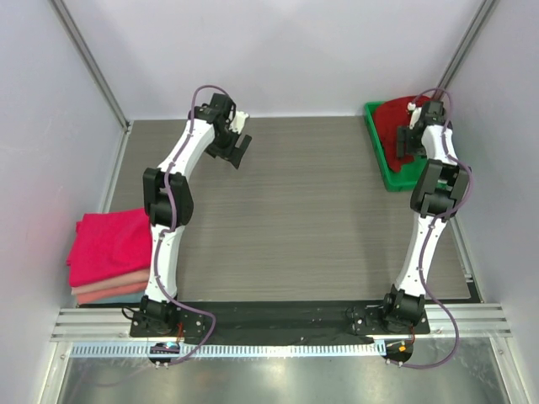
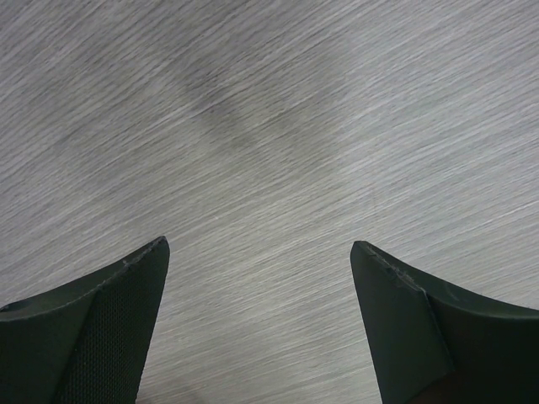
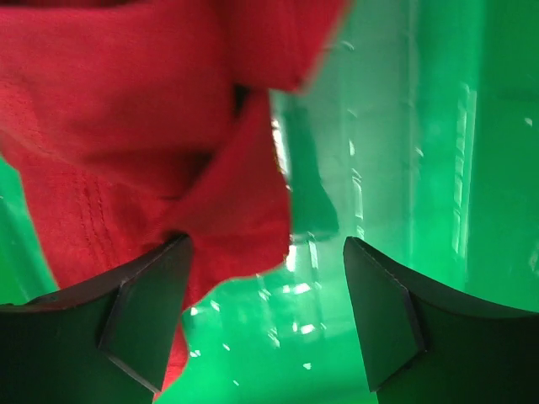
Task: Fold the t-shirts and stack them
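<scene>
A crumpled red T-shirt (image 1: 390,126) lies in the green bin (image 1: 378,162) at the back right. My right gripper (image 1: 412,143) is down over it inside the bin; in the right wrist view its fingers stand apart around a red fold at the left finger, with green plastic between. My left gripper (image 1: 234,145) hangs open over bare table (image 2: 261,151) at the back left. A stack of folded shirts (image 1: 109,244), bright pink-red on top of salmon and blue, lies at the front left.
The middle of the table is clear. White walls (image 1: 278,50) enclose the back and both sides.
</scene>
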